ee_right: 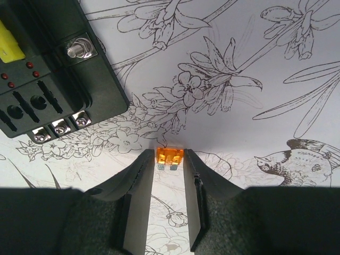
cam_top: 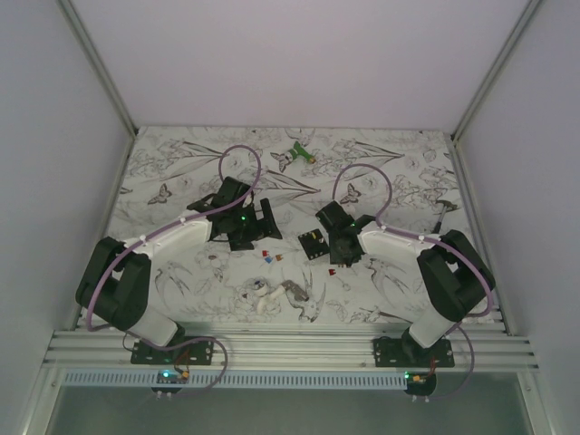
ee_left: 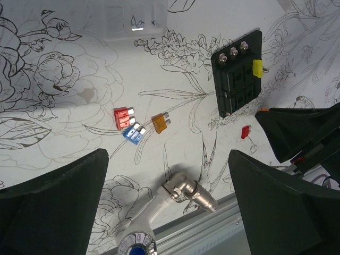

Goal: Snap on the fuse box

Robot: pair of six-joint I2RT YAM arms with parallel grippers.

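The black fuse box (ee_left: 236, 85) (ee_right: 69, 79) lies on the patterned surface with a yellow fuse (ee_right: 8, 42) in it. Just beside it my right gripper is part open, its fingertips on either side of an orange fuse (ee_right: 170, 155); whether they grip it I cannot tell. Loose red (ee_left: 122, 118), blue (ee_left: 134, 134) and brown (ee_left: 160, 122) fuses lie left of the box, and another red fuse (ee_left: 245, 132) near its lower end. My left gripper (cam_top: 265, 223) stands open above the surface, left of the box.
A metal fitting (ee_left: 188, 191) lies toward the front edge. A green and yellow object (cam_top: 299, 152) is at the back, a hammer-like tool (cam_top: 442, 208) at the right. A clear tray (ee_left: 135, 18) sits near the fuses.
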